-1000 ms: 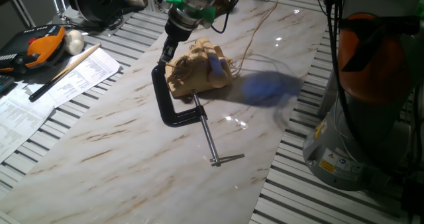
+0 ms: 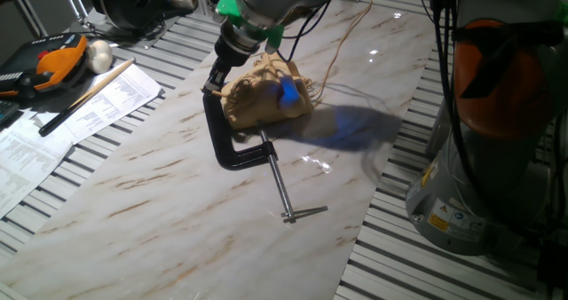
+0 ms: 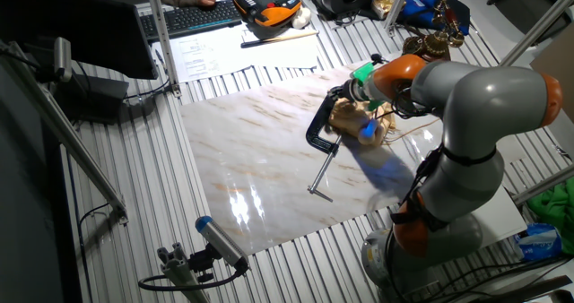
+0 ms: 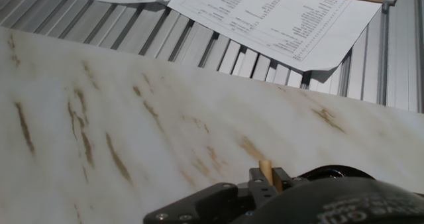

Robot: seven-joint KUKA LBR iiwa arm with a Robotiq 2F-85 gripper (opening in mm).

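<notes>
A tan sculpted block (image 2: 266, 96) with a rough, carved surface sits on the marbled board, with a blue patch of light on it. A black C-clamp (image 2: 226, 145) lies against its near left side, its steel screw pointing toward the front. My gripper (image 2: 211, 89) is low at the block's left edge, by the clamp's upper end. In the wrist view, the tip of a thin wooden stick (image 4: 265, 166) stands between the gripper's dark fingers (image 4: 257, 184), which look shut on it. Whether the stick touches the block is hard to see.
Paper sheets (image 2: 102, 100) with a pencil-like rod (image 2: 84, 98) lie past the board's left edge, near an orange and black teach pendant (image 2: 43, 65). A thin cable (image 2: 342, 47) runs behind the block. The board's front is clear.
My wrist has tilted, and the gripper has shifted slightly left and down near the clamp's top. The blue patch on the block looks brighter. Block and clamp have stayed put.
</notes>
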